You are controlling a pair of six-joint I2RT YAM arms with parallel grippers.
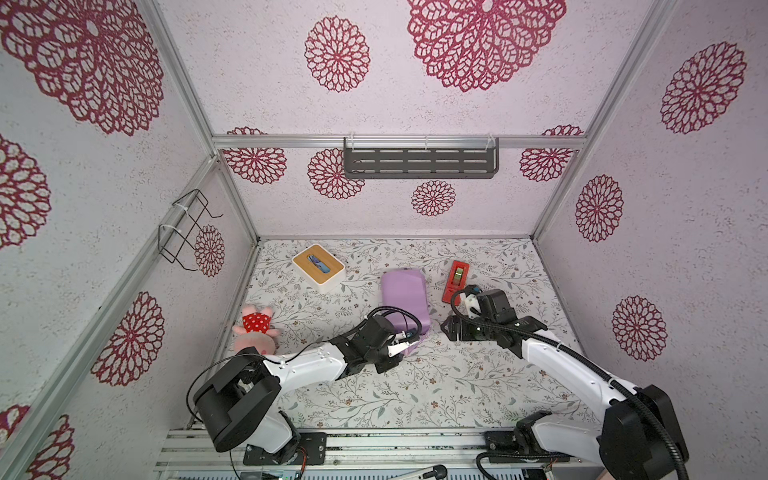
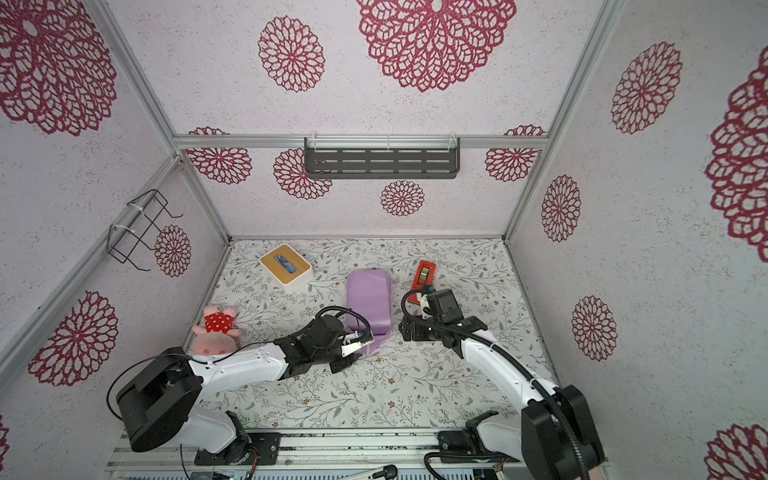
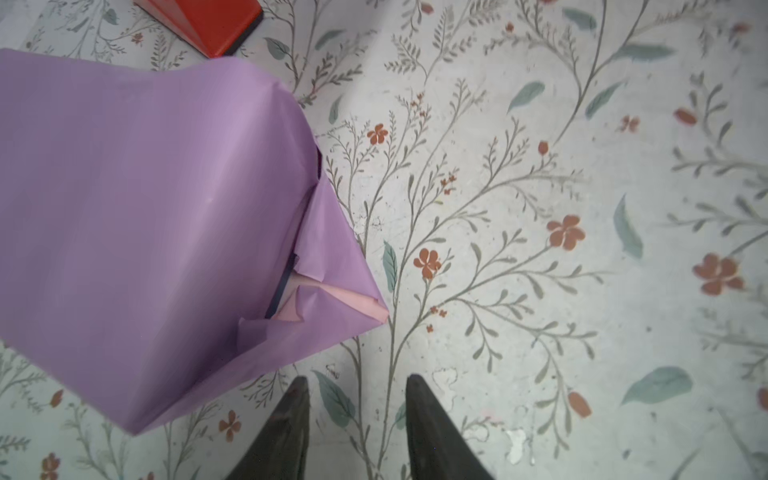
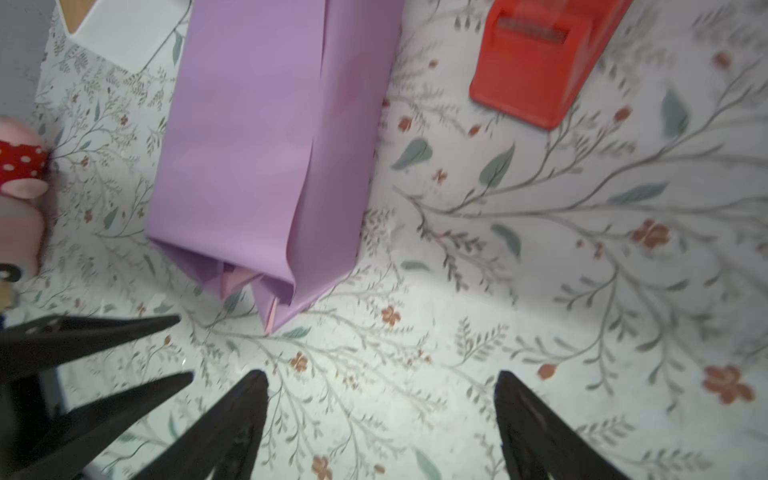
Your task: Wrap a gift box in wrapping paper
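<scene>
A box wrapped in purple paper (image 1: pixel 404 292) lies in the middle of the table; its near end has loose folded flaps (image 3: pixel 336 304) with pinkish undersides showing. My left gripper is at that near end, fingers apart, bare table between them. My right gripper hangs to the right of the box, fingers spread wide over bare table. The left gripper's fingers also appear at the left edge of the right wrist view.
A red tape dispenser (image 2: pixel 423 273) lies behind right, a tan tray (image 2: pixel 296 268) with a blue item at back left, a pink plush toy (image 2: pixel 214 340) at the left edge. The front and right table are clear.
</scene>
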